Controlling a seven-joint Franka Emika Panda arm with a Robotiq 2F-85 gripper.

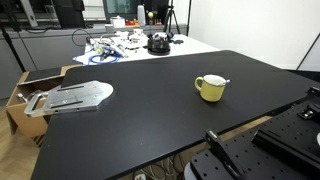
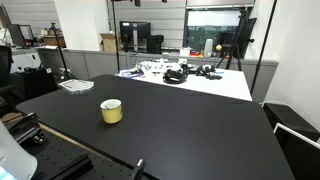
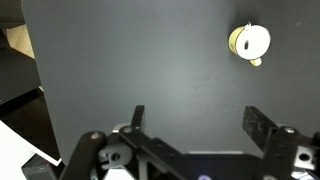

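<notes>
A yellow cup with a white inside and a handle stands upright on the dark table. In the second exterior view the same yellow cup is on the near left part of the tabletop. Seen from above, the cup is at the upper right, with a small dark mark inside that I cannot make out. My gripper is open over the table, its two fingers wide apart with nothing between them. The cup is well away from the fingers.
A flat silvery metal piece lies at the table's left side. Cables and gear cover a white table behind. Open boxes stand beside the table. Most of the dark tabletop is clear.
</notes>
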